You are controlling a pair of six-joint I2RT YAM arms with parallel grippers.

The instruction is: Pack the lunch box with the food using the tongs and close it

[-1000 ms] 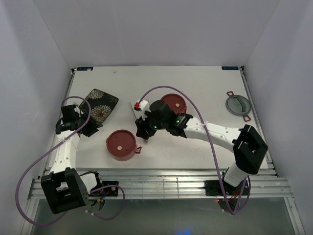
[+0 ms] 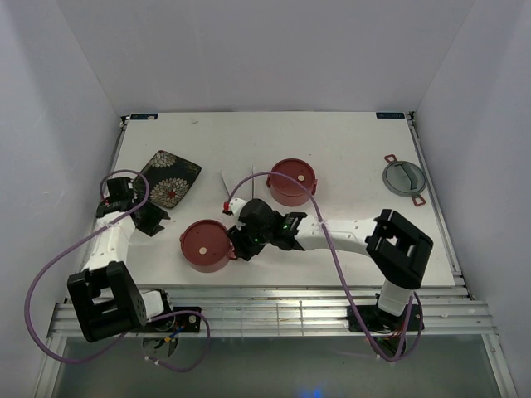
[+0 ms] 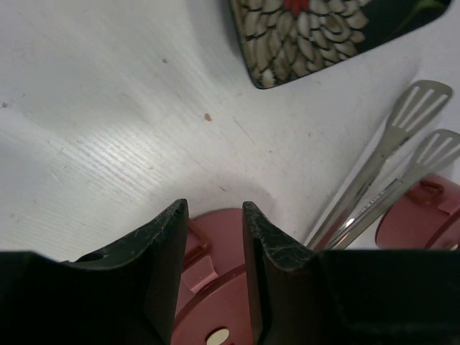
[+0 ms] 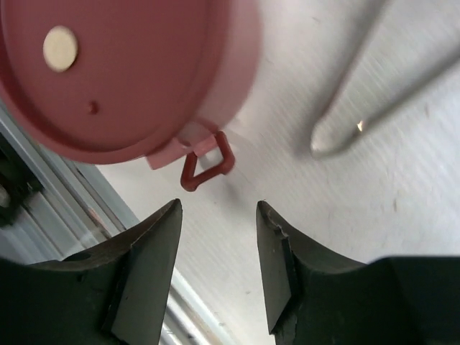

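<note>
A round dark-red pot point(image 2: 205, 241) stands at the table's front left, with a pale dot on its top. In the right wrist view its loop handle point(image 4: 209, 164) lies just ahead of my right gripper, which is open with nothing between its fingers. My left gripper is also open and empty. It hangs left of the pot; in its own view the pot's other handle point(image 3: 196, 243) shows between and beyond the fingers. A second dark-red pot point(image 2: 291, 181) stands farther back.
One pair of metal tongs with slotted ends lies between the two pots. A dark tray with flower patterns point(image 2: 167, 178) rests at the back left, and a grey lid-like round piece with red handles point(image 2: 404, 178) at the far right. The table's back middle is clear.
My right gripper has come forward and left to the pot's right handle. The left gripper has shifted slightly toward the table's front. The pots have not moved.
</note>
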